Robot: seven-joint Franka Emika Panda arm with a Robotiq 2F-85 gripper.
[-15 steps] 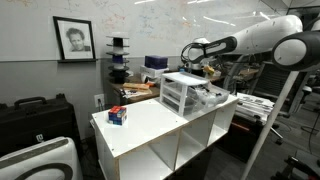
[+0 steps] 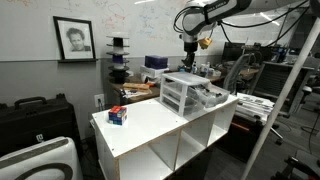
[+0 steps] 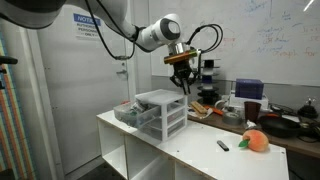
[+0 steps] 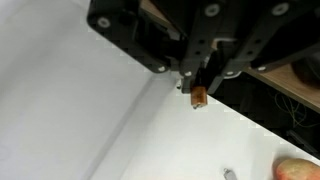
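Observation:
My gripper is shut on a small orange-brown object, of which only the end shows past the fingers in the wrist view. What the object is I cannot tell. In exterior view 2 the gripper hangs in the air, above and slightly to the right of the top of a clear plastic drawer unit. Exterior view 1 has the gripper over that unit, apart from it.
A peach-like fruit and a small dark marker-like item lie on the white tabletop. A red-and-blue box stands towards the other end. Between box and drawers the top is clear. Pans and tools fill the shelf behind.
Over the last second the arm has risen, lifting the gripper from close to the top of the drawer unit to well above it. The drawer unit and the box have stayed put.

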